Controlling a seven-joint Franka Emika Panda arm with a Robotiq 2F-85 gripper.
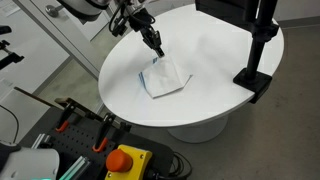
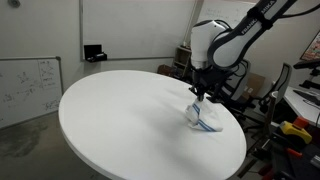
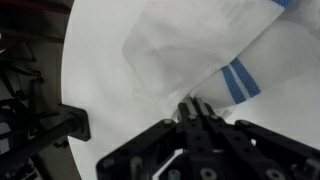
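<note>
A white cloth [image 1: 165, 75] with blue stripes lies on the round white table, partly folded over itself. My gripper [image 1: 160, 55] is at the cloth's far edge and points down. In exterior view 2 part of the cloth [image 2: 198, 111] rises in a peak to the gripper [image 2: 201, 97], while the rest spreads on the tabletop. The wrist view shows the cloth [image 3: 185, 45] gathered at the fingertips of the gripper, which is shut on it. The exact pinch is dark and small. A blue double stripe [image 3: 240, 80] runs beside the fingers.
A black stand [image 1: 252, 80] is on the table's right side in exterior view 1. The white tabletop [image 2: 130, 120] is bare across its wide left part in exterior view 2. A yellow box with a red button [image 1: 120, 160] sits off the table.
</note>
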